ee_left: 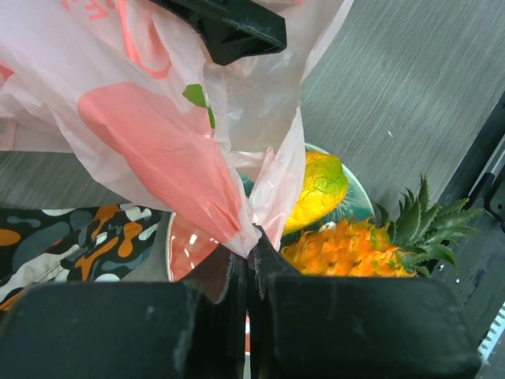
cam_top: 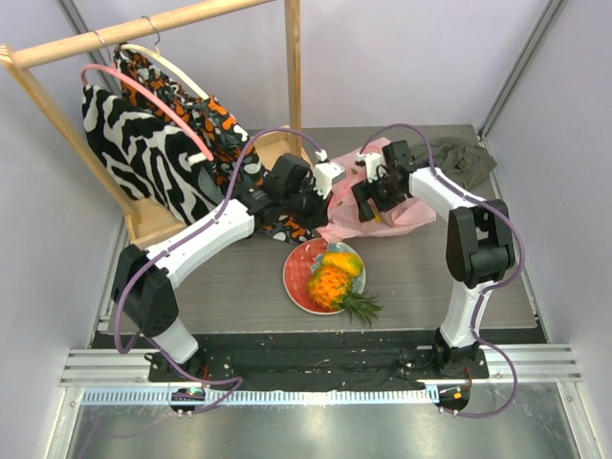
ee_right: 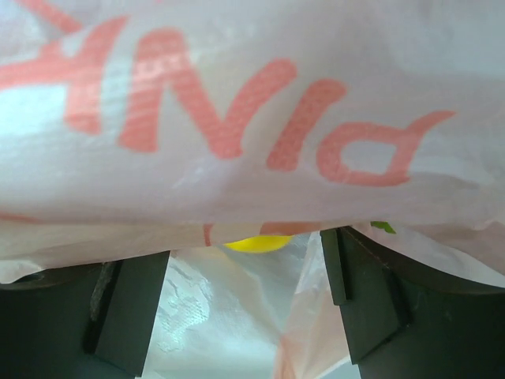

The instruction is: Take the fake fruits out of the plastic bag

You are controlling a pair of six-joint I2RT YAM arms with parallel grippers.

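Observation:
The pink-and-white plastic bag (cam_top: 413, 216) lies crumpled toward the back of the table. My left gripper is shut on a gathered corner of the bag (ee_left: 170, 150), above the plate's edge. In the right wrist view, my right gripper stands open beneath the bag's printed film (ee_right: 237, 110), its fingers apart. Beyond them, a yellow fruit (ee_right: 259, 243) shows partly, mostly covered by film. A bit of green (ee_right: 383, 227) shows by the right finger. On the plate (cam_top: 296, 280) rest a yellow mango (cam_top: 342, 262) and an orange pineapple (cam_top: 329, 287).
A wooden rack (cam_top: 295, 67) with hanging patterned clothes (cam_top: 143, 153) fills the left side, one camouflage piece reaching near the plate. Dark green cloth (cam_top: 459, 161) lies at the back right. Bare table (cam_top: 411, 277) stretches right of the plate.

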